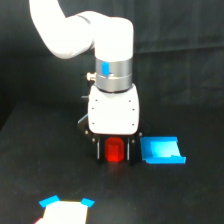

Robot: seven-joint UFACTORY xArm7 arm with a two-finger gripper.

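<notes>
A red block (pixel 115 149) stands on the dark table under the arm. My gripper (pixel 113 150) points straight down, its dark fingers on either side of the block. Against the black background I cannot tell whether the fingers touch it or stand clear. To the right lies a flat, light blue square edged with blue tape (pixel 162 150).
At the front left, a white piece (pixel 66 213) with blue tape at its corners runs off the bottom edge, a small red mark at its left. A dark curtain hangs behind. Table to the left and front right is clear.
</notes>
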